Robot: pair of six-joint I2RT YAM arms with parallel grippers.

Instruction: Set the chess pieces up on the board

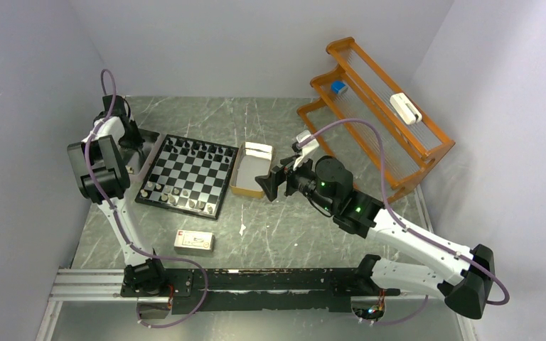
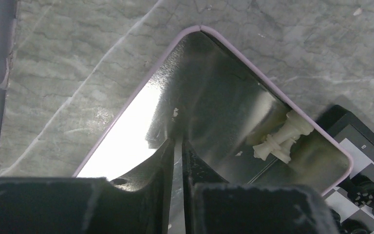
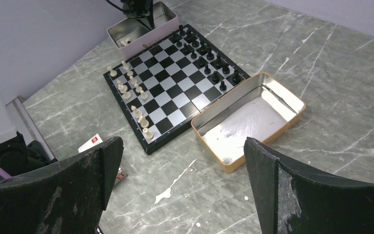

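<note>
The chessboard [image 1: 186, 175] carries black pieces along its far side and white pieces [image 3: 125, 94] along its near side. In a pink-rimmed tray [image 2: 243, 60] left of the board, white pieces [image 2: 280, 137] lie on their sides in a corner. My left gripper is over this tray with its fingers together; whether anything is between them is hidden. My right gripper stands open and empty in the air, right of the board.
An empty gold-rimmed tray [image 1: 252, 169] sits right of the board. A small box [image 1: 193, 241] lies in front. A wooden rack [image 1: 421, 148] stands at the back right. The middle right table is clear.
</note>
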